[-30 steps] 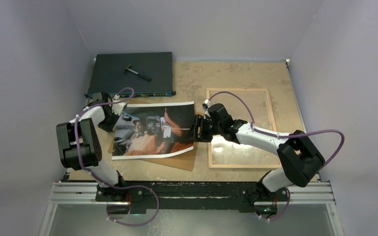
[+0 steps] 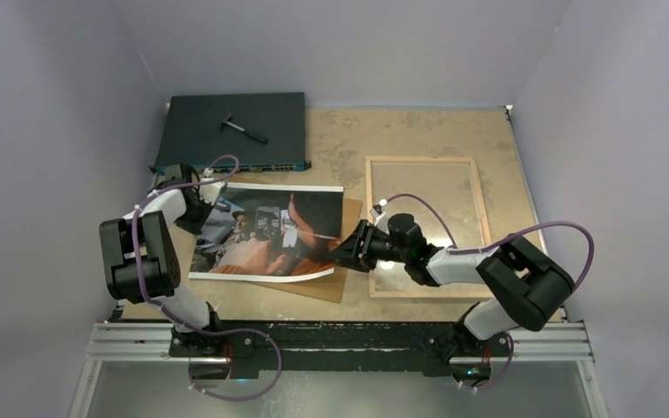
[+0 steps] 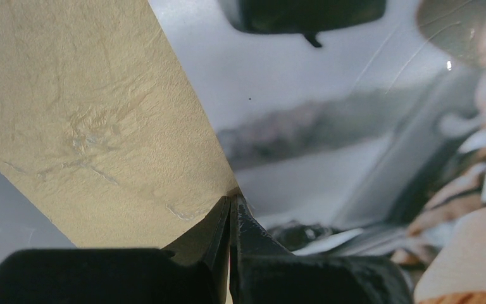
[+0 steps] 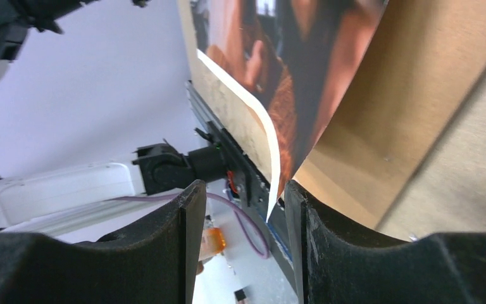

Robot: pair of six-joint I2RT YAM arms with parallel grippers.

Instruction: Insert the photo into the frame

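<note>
The photo [image 2: 272, 231] lies over a brown backing board [image 2: 331, 286] on the table's left half, its near right part bent upward. My left gripper is shut with its tips at the photo's left edge. Whether the photo's edge is pinched there cannot be told. At the photo's right edge stands my right gripper, its fingers apart. In the right wrist view the raised corner of the photo [image 4: 294, 104] reaches between these fingers, closer to the right one, not clamped. The wooden frame [image 2: 422, 160] lies flat on the right, partly under my right arm.
A dark flat box [image 2: 192, 131] stands behind the photo, with a small hammer [image 2: 246, 131] on top. The table [image 2: 418, 126] behind the frame is bare. Grey walls close in the sides and back.
My right gripper has lowered toward the near side, and its arm has turned. The photo's near edge has shifted slightly left. My left arm looks still.
</note>
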